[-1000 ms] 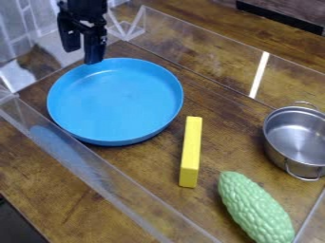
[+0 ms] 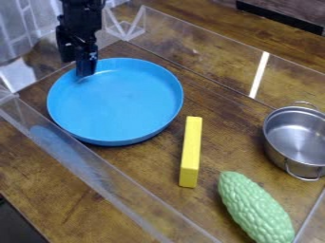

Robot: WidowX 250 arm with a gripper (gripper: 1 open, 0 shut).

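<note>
My black gripper [image 2: 78,55] hangs at the top left, just behind the far rim of a blue plate [image 2: 114,102]; whether its fingers are open or shut is hard to make out. A yellow block [image 2: 191,152] lies to the right of the plate. A green bumpy vegetable [image 2: 256,206] lies at the bottom right, and a steel pot [image 2: 292,142] stands at the right edge.
Clear plastic walls run round the wooden surface [image 2: 222,95], along the left and bottom and across the back. Bare wood lies between the plate and the pot.
The gripper has shifted a little to the left over the last second. The plate, block, vegetable and pot are unmoved.
</note>
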